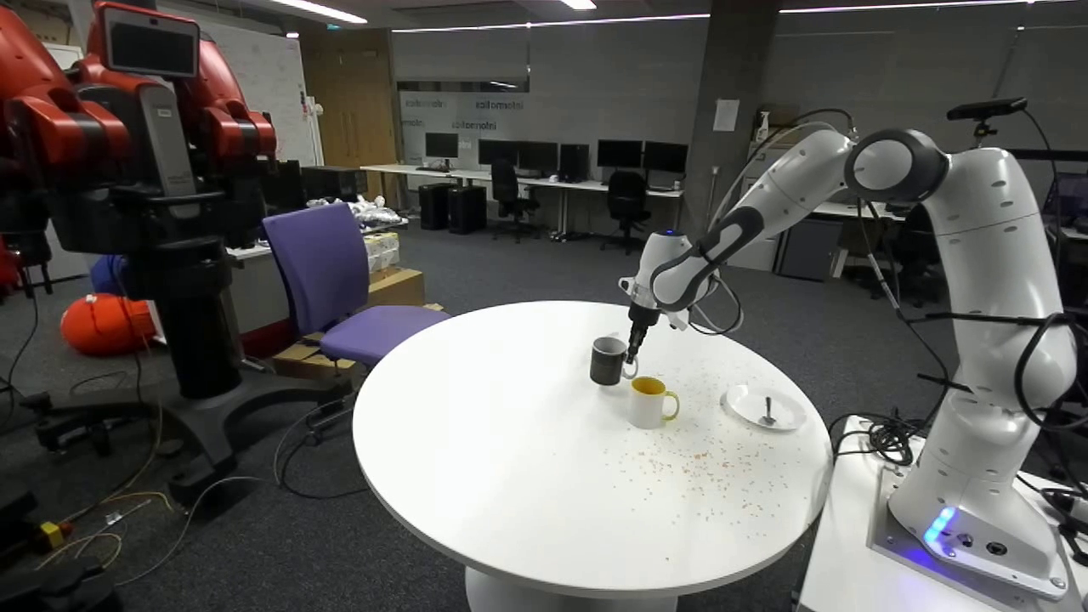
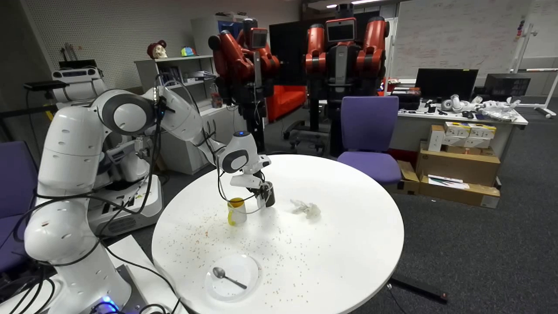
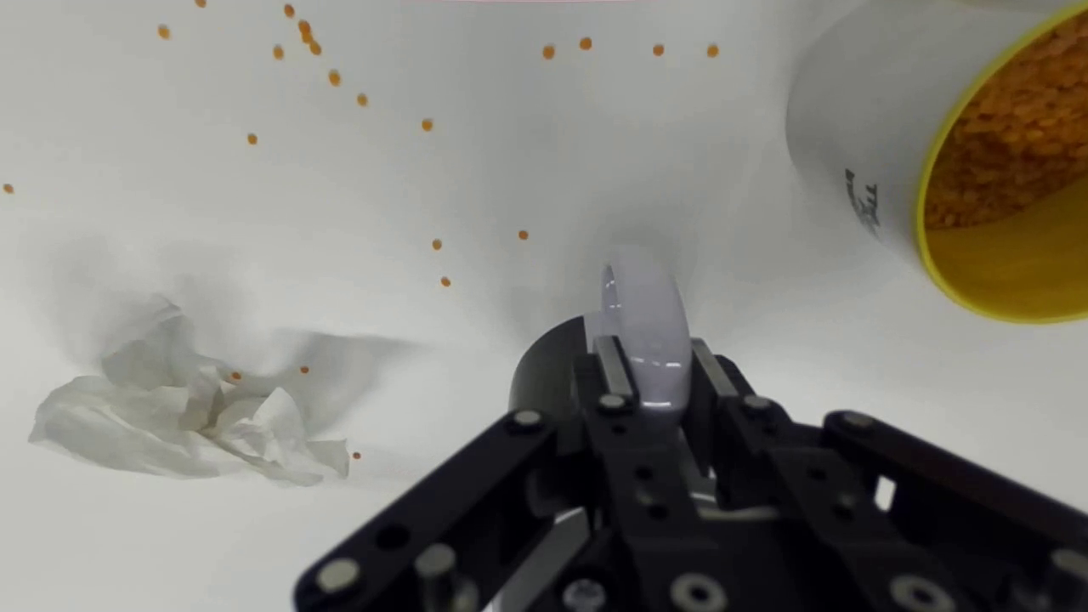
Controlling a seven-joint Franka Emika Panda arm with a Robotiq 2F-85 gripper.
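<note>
A black mug [image 1: 607, 364] with a pale handle [image 3: 650, 306] is near the far middle of the round table. My gripper is shut on that handle, one finger on each side. In the wrist view the dark mug body [image 3: 548, 376] is mostly hidden behind the fingers. The mug looks upright; whether its base touches the table I cannot tell. Close beside it stands a white mug with a yellow inside [image 1: 647, 404], holding small orange grains [image 3: 1010, 153]; its yellow handle [image 1: 671, 406] points right in exterior view 1.
Orange grains [image 1: 704, 469] lie scattered over the table. A white plate [image 2: 251, 272] bears a spoon [image 2: 228, 278]. Crumpled tissue [image 2: 308, 209] lies past the black mug. The table's left half in exterior view 1 is otherwise clear.
</note>
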